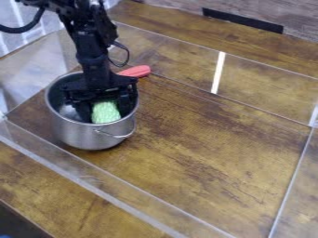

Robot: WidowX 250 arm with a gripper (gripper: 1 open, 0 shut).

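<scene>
My black gripper (96,93) reaches down from the top left into a metal pot (89,134) at the left of the camera view, with its fingers inside the pot. A pale green object (107,112) lies in the pot among the fingers; whether they hold it I cannot tell. A red item (137,71) lies just behind the pot, partly hidden by the arm.
The wooden table (218,167) is clear to the right of the pot. A white tape strip (218,72) lies at the back. Clear panels border the left, and a dark wall edge stands at the back.
</scene>
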